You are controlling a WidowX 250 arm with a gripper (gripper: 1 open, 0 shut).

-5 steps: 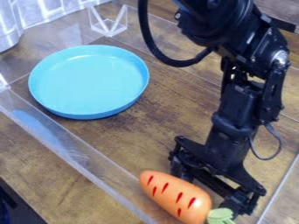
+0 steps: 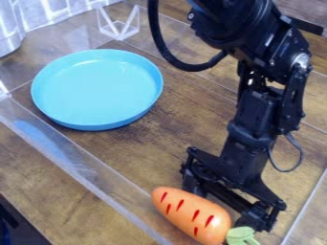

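An orange toy carrot [image 2: 189, 212] with red stripes and pale green leaves lies at the bottom of the camera view. My black gripper [image 2: 228, 201] is down at the table right beside it, on its upper right side; whether the fingers are open or shut, or touch the carrot, is not clear. A light blue plate [image 2: 96, 88] rests on the wooden table to the upper left, apart from both.
A clear plastic barrier or edge [image 2: 57, 148] runs along the left side of the table. A white basket [image 2: 23, 21] and a small white frame [image 2: 119, 21] stand at the back left. Bare table lies between the plate and my gripper.
My arm and gripper have shifted very slightly over the last second. The carrot and plate look unchanged.
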